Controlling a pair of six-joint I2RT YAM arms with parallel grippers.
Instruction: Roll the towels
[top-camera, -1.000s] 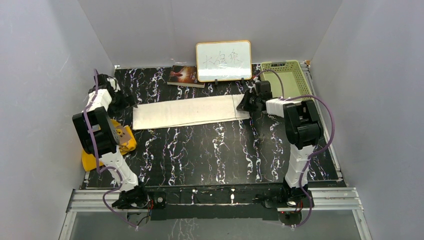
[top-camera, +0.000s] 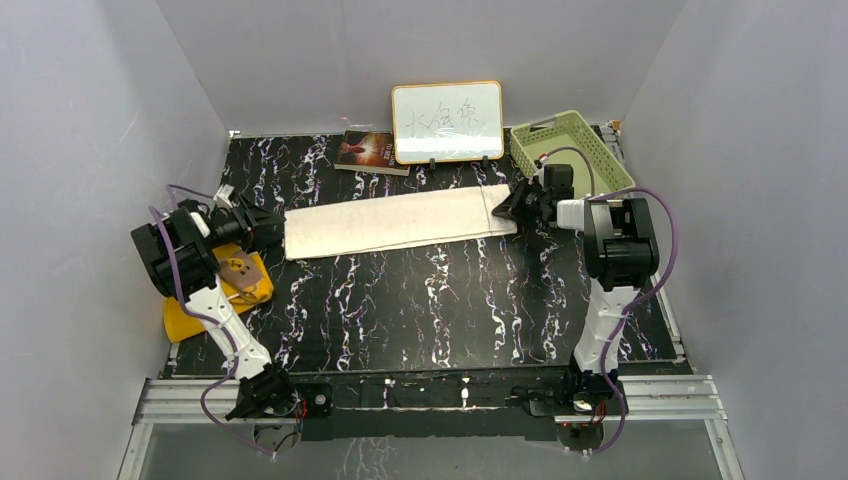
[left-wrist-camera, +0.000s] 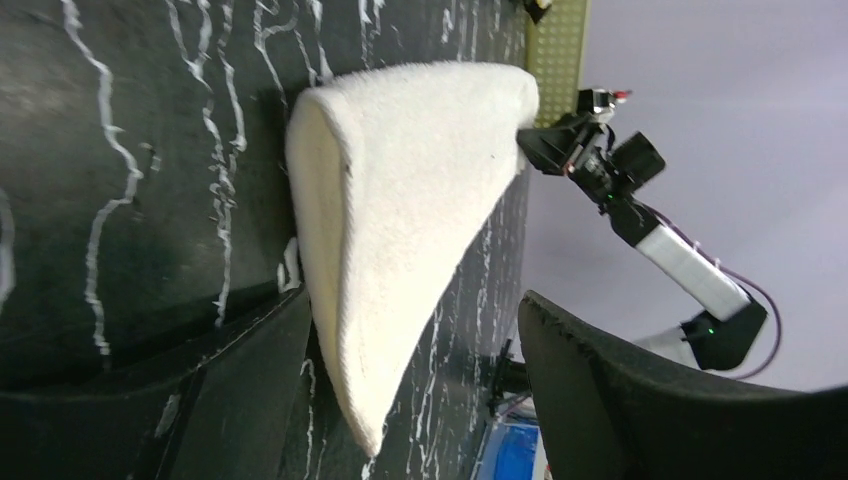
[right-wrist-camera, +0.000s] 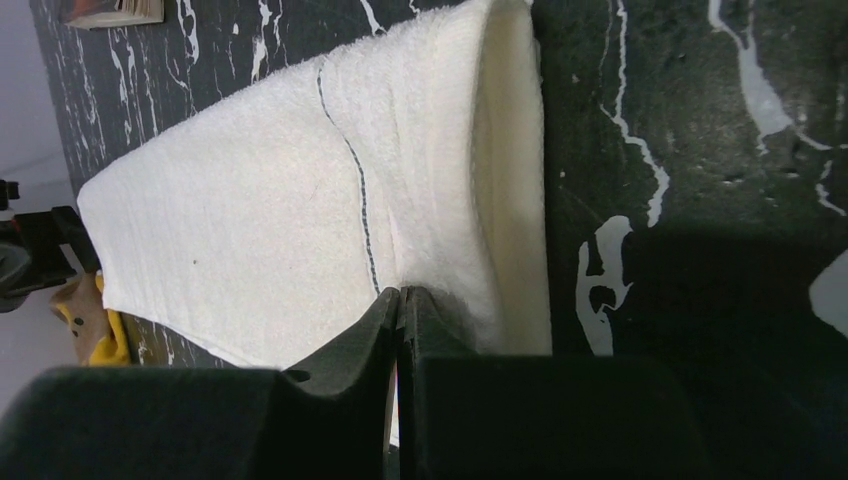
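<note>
A white towel (top-camera: 390, 220), folded lengthwise into a long strip, lies flat across the middle of the table. In the right wrist view its dark stitched line and folded right end show. At that end my right gripper (top-camera: 510, 208) has its fingers closed together on the towel (right-wrist-camera: 420, 190), with cloth bunched right at the tips. Just off the towel's left end stands my left gripper (top-camera: 275, 222), fingers apart. In the left wrist view the folded end of the towel (left-wrist-camera: 410, 170) shows beyond the gap between its fingers, and nothing is held there.
A green basket (top-camera: 610, 178) stands behind the right arm, nudged askew. A whiteboard (top-camera: 447, 122) and a book (top-camera: 372, 152) are at the back. Yellow cloth (top-camera: 185, 318) lies under the left arm. The front of the table is clear.
The right gripper has moved right, and the towel has slid right along with it. The left gripper has shifted slightly down and right. The basket has turned and moved a little.
</note>
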